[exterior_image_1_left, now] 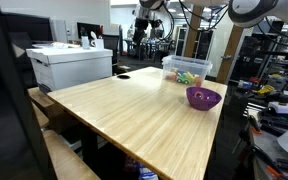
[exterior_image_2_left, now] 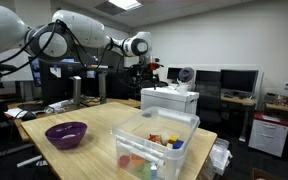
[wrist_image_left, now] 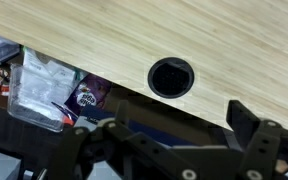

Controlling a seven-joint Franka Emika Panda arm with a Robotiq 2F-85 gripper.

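My gripper is open, its two fingers wide apart with nothing between them. In exterior view 1 the gripper (exterior_image_1_left: pixel 140 38) hangs high over the far end of the wooden table. Below it, a round black cable hole is set into the tabletop near the edge; the same hole (exterior_image_1_left: pixel 123 76) looks small in exterior view 1. A purple bowl (exterior_image_1_left: pixel 203 98) stands on the table's right side, well away from the gripper. Beside the far right edge is a clear plastic bin (exterior_image_2_left: pixel 152 130) with colourful items inside.
The middle of the wooden table (exterior_image_1_left: pixel 134 110) is bare. Behind it stands a white cabinet (exterior_image_1_left: pixel 74 68). Past the table edge, a clear container (wrist_image_left: pixel 42 90) with white bags sits lower down. Cables loop along the arm.
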